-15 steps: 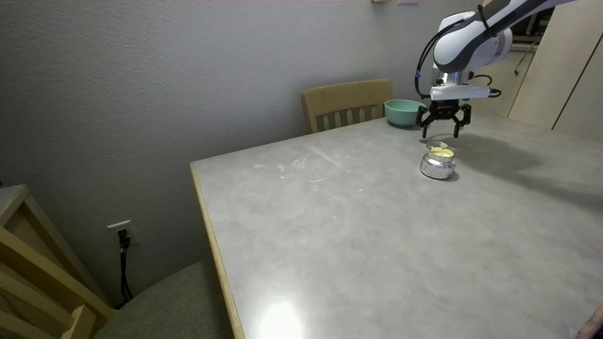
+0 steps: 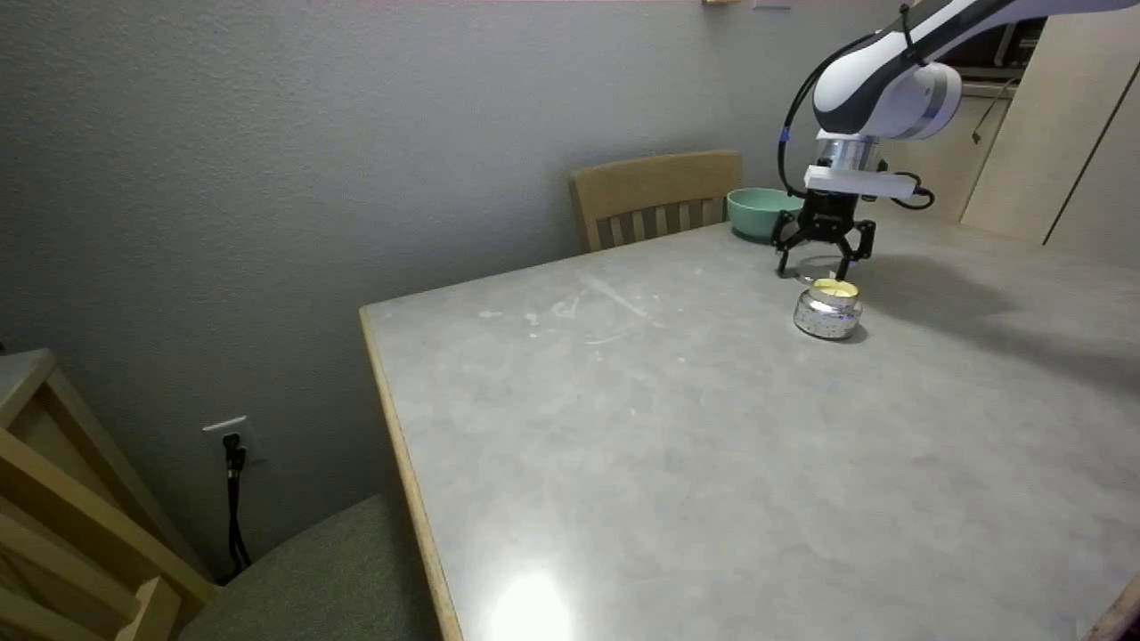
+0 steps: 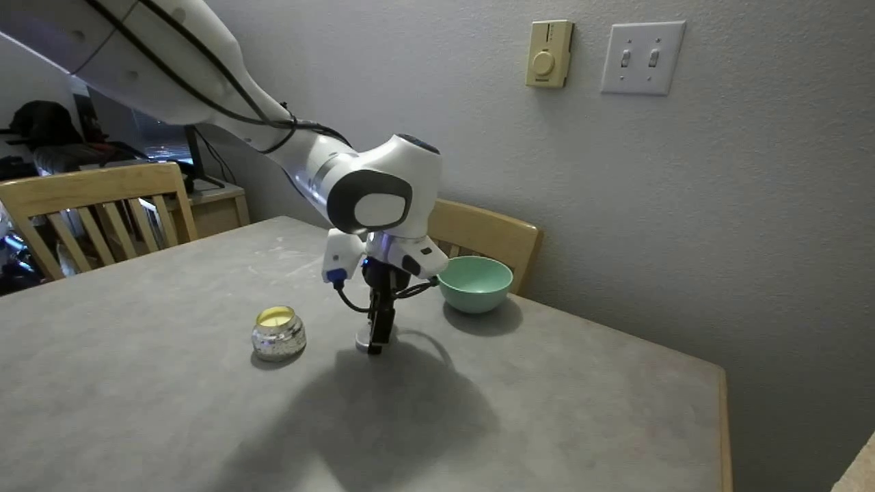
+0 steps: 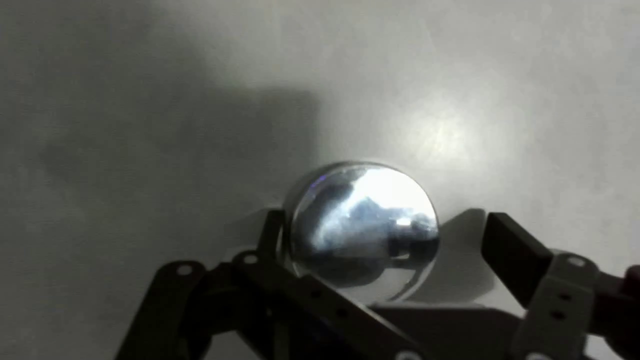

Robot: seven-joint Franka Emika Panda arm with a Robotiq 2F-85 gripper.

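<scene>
A shiny round silver lid [image 4: 366, 228] lies on the table in the wrist view, between the two spread fingers of my gripper. The left finger is close against the lid's edge, while a gap separates the lid from the right finger [image 4: 516, 258]. My open gripper [image 2: 812, 272] is low over the table in exterior view 1. Beside it stands a speckled silver candle jar [image 2: 828, 313], uncovered, with yellow wax inside. In exterior view 2 the candle jar [image 3: 279, 333] is left of the gripper, and the lid [image 3: 363, 337] is partly hidden by the dark fingers.
A mint green bowl [image 3: 476, 284] stands behind the gripper near the table's wall-side edge, with a wooden chair [image 2: 663, 192] beyond it. Most of the grey table [image 2: 663, 449] is bare.
My gripper has come down to the table and shifted slightly left in exterior view 1, its fingers now on either side of the lid. Candle jar and bowl have stayed put.
</scene>
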